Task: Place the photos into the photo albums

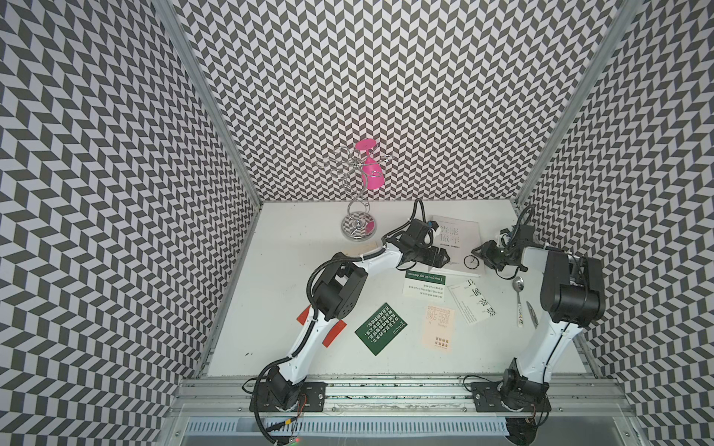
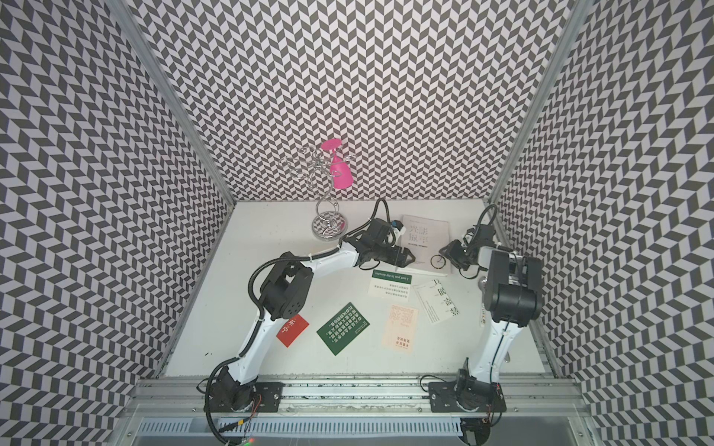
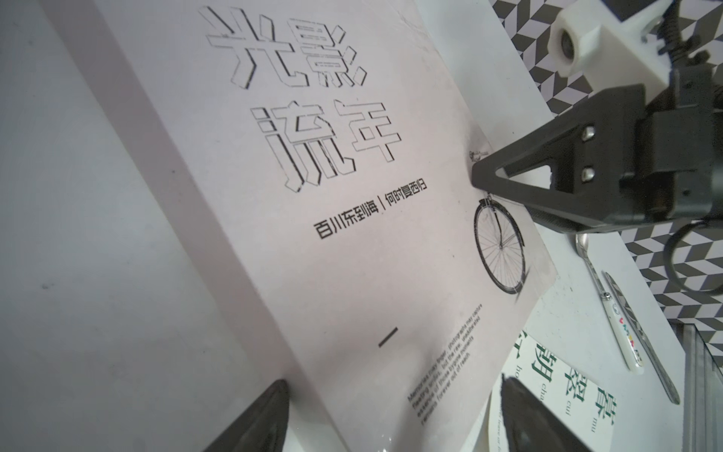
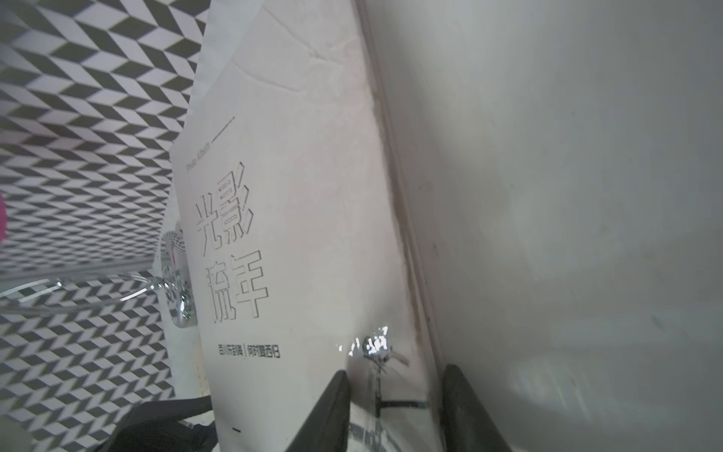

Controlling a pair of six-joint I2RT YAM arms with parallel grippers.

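The white photo album [image 1: 457, 238], with a bicycle on its cover, lies at the back right. My left gripper is open over the album's near left part. My right gripper is open at the album's edge, one finger over the cover, the other just outside it. Photo cards lie in front: a green-and-white one [image 1: 424, 284], a white one [image 1: 468, 301], a pink one [image 1: 438, 328], a dark green one [image 1: 380, 328] and a red one [image 1: 331, 330], partly hidden by my left arm in the top left view.
A metal stand [image 1: 359, 225] with a pink object [image 1: 372, 171] stands at the back, left of the album. A spoon [image 1: 519, 301] and a knife [image 1: 532, 313] lie at the right. The table's left side is mostly clear.
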